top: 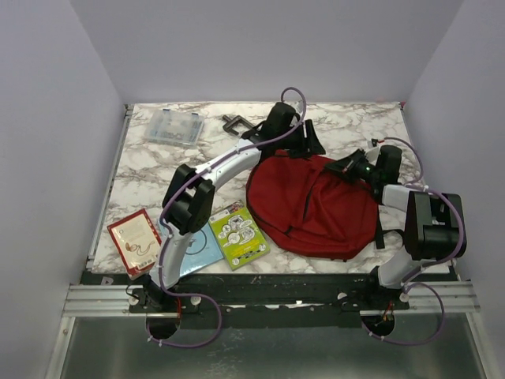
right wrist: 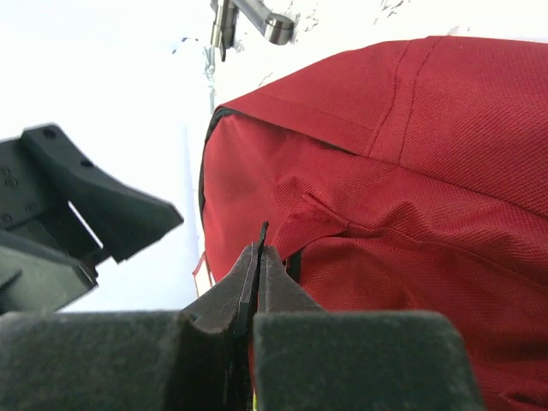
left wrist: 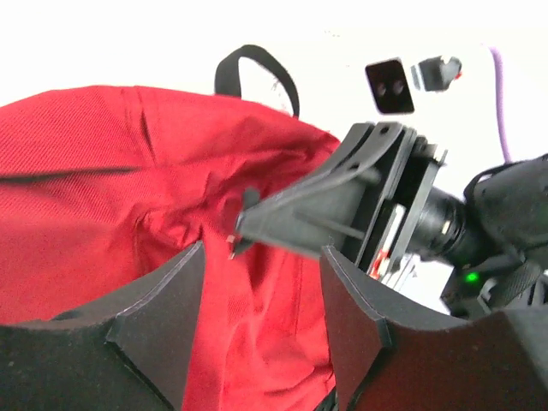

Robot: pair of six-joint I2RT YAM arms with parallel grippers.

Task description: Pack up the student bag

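Observation:
The red bag lies flat on the right half of the table, its opening seam running between my two grippers. In the right wrist view my right gripper is shut at that seam, the black tip of the zipper pull poking out between its fingers. Most of the pull is hidden by the fingers. My left gripper stands open above the bag's far edge, holding nothing. Beside the bag lie a yellow-green book, a blue book and a red-bordered book.
A clear plastic case sits at the back left. Behind the left arm is a grey metal piece. A black strap loop rises from the bag's far edge. The table's left side between case and books is bare.

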